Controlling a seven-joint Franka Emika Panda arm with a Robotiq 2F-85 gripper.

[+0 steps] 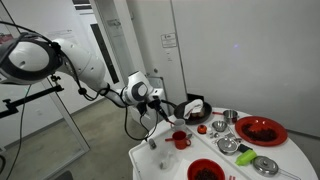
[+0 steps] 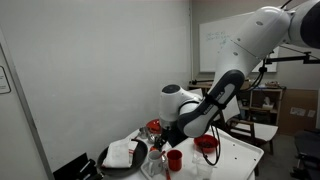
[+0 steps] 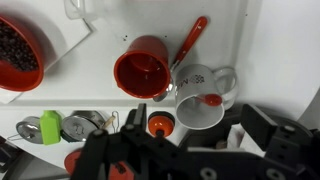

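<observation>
My gripper stands open above the table, its dark fingers apart at the bottom of the wrist view. Ahead of them is a white mug (image 3: 194, 78) with a red-handled utensil (image 3: 210, 100) inside. Beside this mug stands a red mug (image 3: 143, 68), seen from above and looking empty inside. Another utensil with a red handle (image 3: 191, 38) lies between the two, partly hidden. In the first exterior view the red mug (image 1: 180, 140) is below and right of the gripper (image 1: 163, 104).
A red bowl of dark beans (image 3: 12, 65) is at the wrist view's left. A green object (image 3: 50, 127) and metal cookware crowd that side. A white cloth (image 1: 193, 108) lies on a dark pan at the back. At the far right is a red plate (image 1: 262, 130).
</observation>
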